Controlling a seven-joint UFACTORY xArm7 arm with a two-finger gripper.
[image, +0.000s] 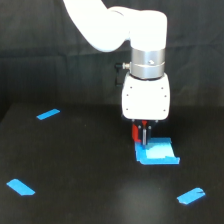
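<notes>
Low over the dark table, my gripper (146, 140) points straight down at the back edge of a square marked in blue tape (172, 160). A small red object (135, 131) shows just left of the dark fingers, partly covered by them. Whether the fingers grip it or only stand in front of or around it is not clear at this size. Inside the tape, the square's pale surface (158, 150) looks bare.
Single strips of blue tape lie at the far left (48, 114), front left (20, 187) and front right (191, 196). Much of the dark tabletop (80, 160) is clear. A dark curtain (40, 60) hangs behind.
</notes>
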